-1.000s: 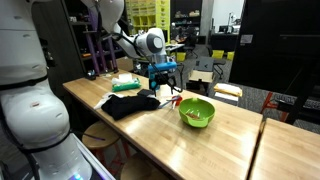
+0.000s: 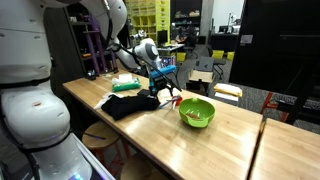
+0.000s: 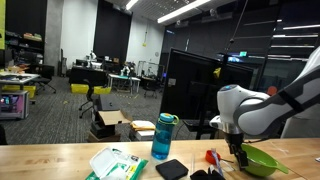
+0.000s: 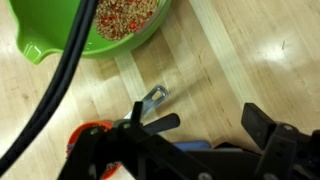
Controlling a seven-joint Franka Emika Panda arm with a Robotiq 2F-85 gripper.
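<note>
In the wrist view my gripper is open, its dark fingers spread wide with nothing held between them. Below them lie a metal-tipped utensil (image 4: 153,98), a black handle (image 4: 163,123) and a blue-grey item (image 4: 193,145), partly hidden by the gripper. A small red cup (image 4: 78,133) shows beside the left finger, partly covered by it. The green bowl (image 4: 45,25), holding red and brown bits, fills the upper left. From outside, the gripper (image 2: 164,88) hangs low over the table, near the red cup (image 2: 177,101) and the bowl (image 2: 197,122).
Dark cloth (image 2: 128,105) covers part of the table's left side. A blue bottle (image 3: 164,137), a green-and-white bag (image 3: 125,165) and a black square item (image 3: 170,170) stand or lie nearby. Bare wood (image 2: 215,155) stretches across the near right. A black cable crosses the wrist view.
The arm has come down and its upper body leans further left. The bowl, cup and cloth look unmoved.
</note>
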